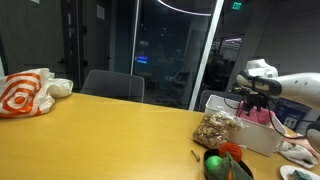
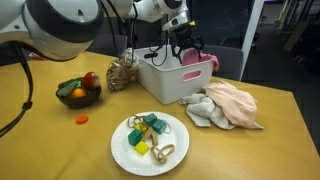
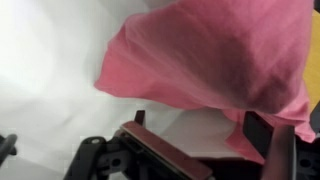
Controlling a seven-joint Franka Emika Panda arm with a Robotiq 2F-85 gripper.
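A white bin (image 2: 165, 83) stands at the back of the table, and pink cloth (image 2: 192, 57) shows over its rim. My gripper (image 2: 186, 47) is over the bin, close to that cloth. In the wrist view the pink cloth (image 3: 205, 50) fills much of the upper right against the bin's white inside (image 3: 50, 60). The open gripper has its fingers apart, one at left and one at right, with cloth lying just beyond them. From exterior view 1 the gripper (image 1: 257, 100) is partly hidden by the arm and the bin wall.
A white plate (image 2: 122, 157) with small pieces sits in front. Left of the bin are a dark bowl (image 2: 80, 99) of fruit and a brown bag (image 2: 116, 75). Grey and pale pink cloths (image 2: 235, 106) lie on its right. The long table (image 1: 95, 125) is mostly clear.
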